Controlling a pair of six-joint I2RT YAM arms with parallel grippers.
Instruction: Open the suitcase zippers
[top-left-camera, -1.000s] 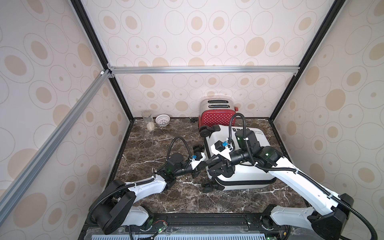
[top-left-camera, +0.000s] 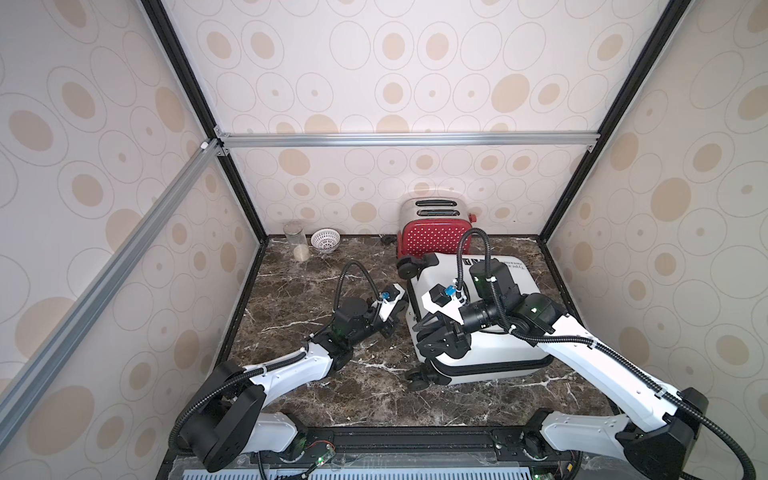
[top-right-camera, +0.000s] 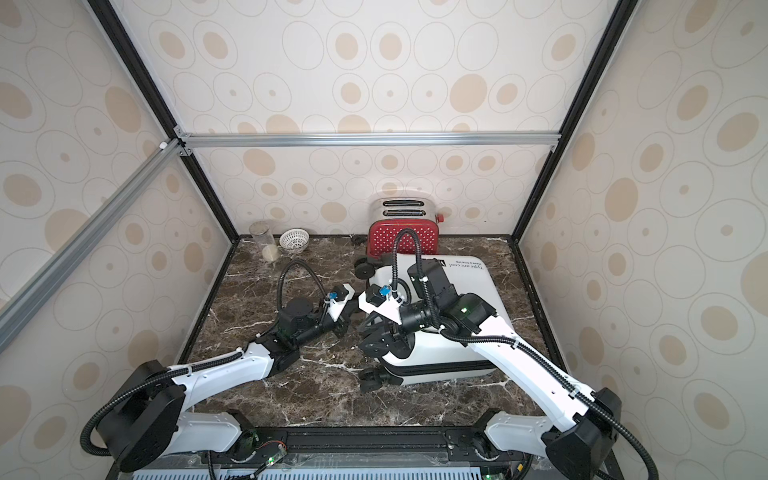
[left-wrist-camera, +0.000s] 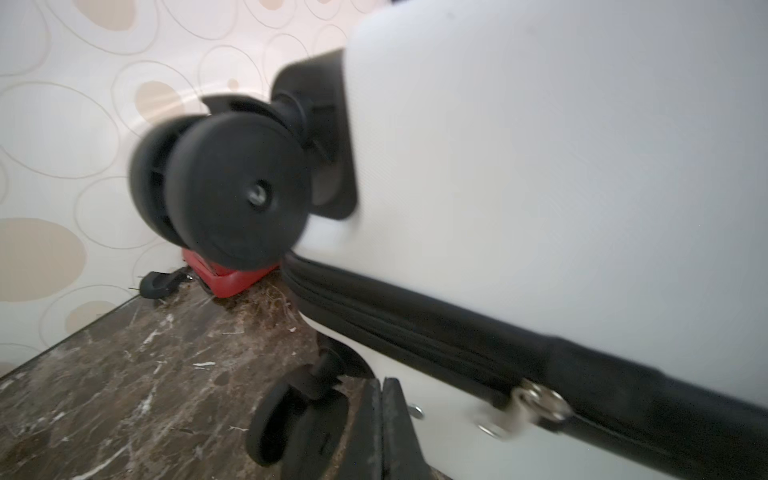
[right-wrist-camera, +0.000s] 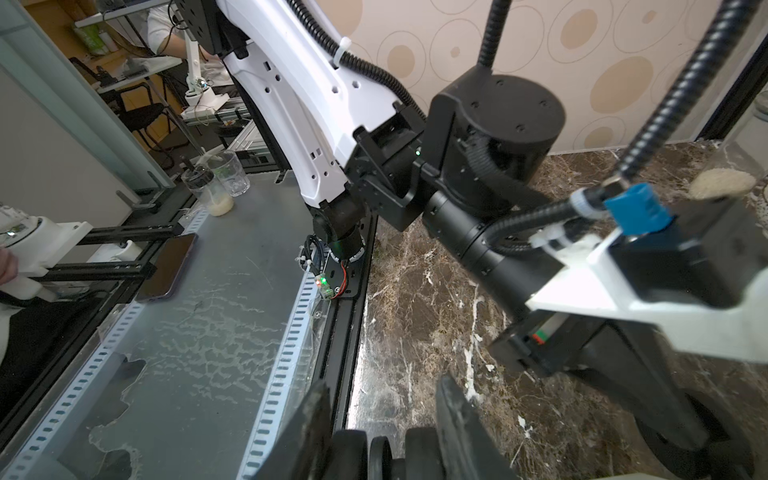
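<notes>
A white suitcase (top-left-camera: 504, 352) lies on the marble counter (top-left-camera: 304, 376). In the left wrist view its black zipper band (left-wrist-camera: 448, 328) runs along the side, with a metal zipper pull (left-wrist-camera: 544, 400) low right, beside black wheels (left-wrist-camera: 240, 188). My left gripper is shut, nothing visible between its fingers, its tips left of the pull. My right gripper is over the suitcase's left part, facing the left arm; its fingers stand apart with black wheel-like parts low between them, and whether it touches them is unclear.
A red dotted toaster (top-left-camera: 436, 236) stands behind the suitcase, a white basket (top-left-camera: 325, 239) and glass jar (top-left-camera: 294, 240) at the back left. The counter's left part is clear except for the basket and jar at the back.
My left gripper has moved toward the back, higher in the top left view. The right arm is nearly still.
</notes>
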